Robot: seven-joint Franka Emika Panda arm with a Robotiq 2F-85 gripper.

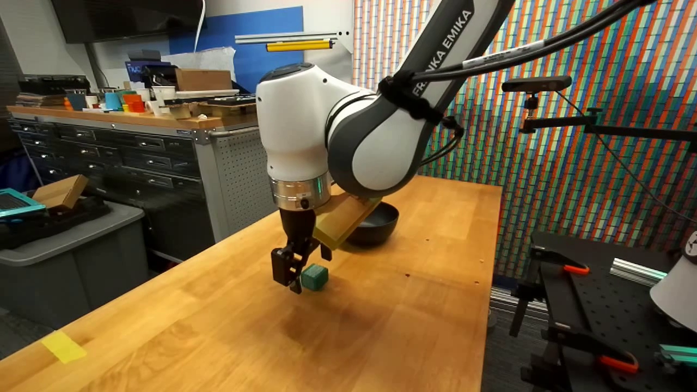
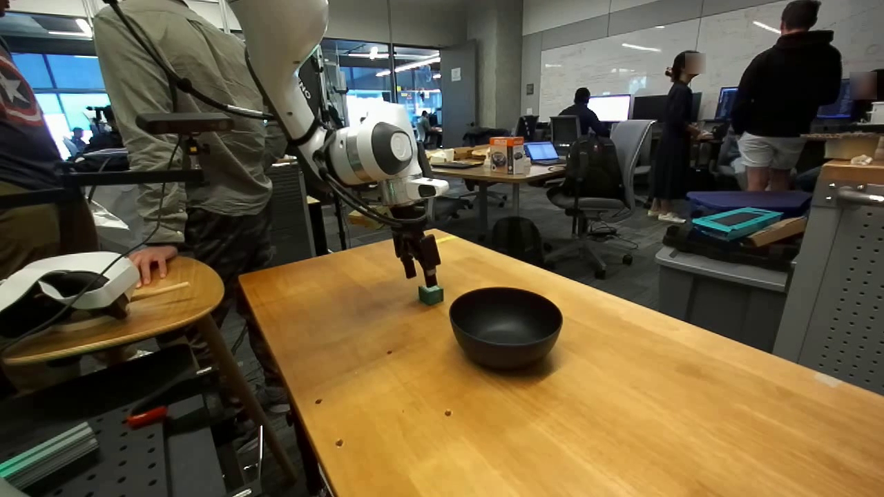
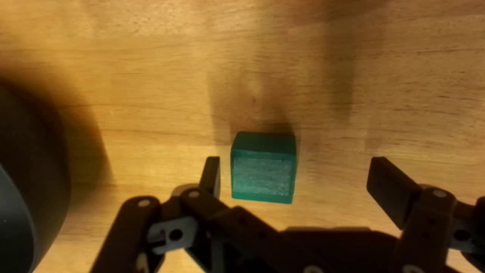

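Note:
A small green cube (image 3: 262, 175) rests on the wooden table, lying between the two spread fingers in the wrist view but nearer the left one. My gripper is open, and bare wood shows on both sides of the cube. From the first exterior view, the gripper (image 1: 311, 270) is low over the table, right beside the cube (image 1: 315, 277). In the second exterior view the fingers partly overlap the top of the cube (image 2: 431, 295). A black bowl (image 2: 505, 327) stands upright and looks empty a short way from the cube.
At the wrist view's left edge the bowl's dark side (image 3: 27, 150) comes close to the left finger. Yellow tape (image 1: 64, 346) marks the table near its edge. Much of the wooden table (image 1: 392, 326) is clear. A grey bin (image 1: 72, 261) stands off the table.

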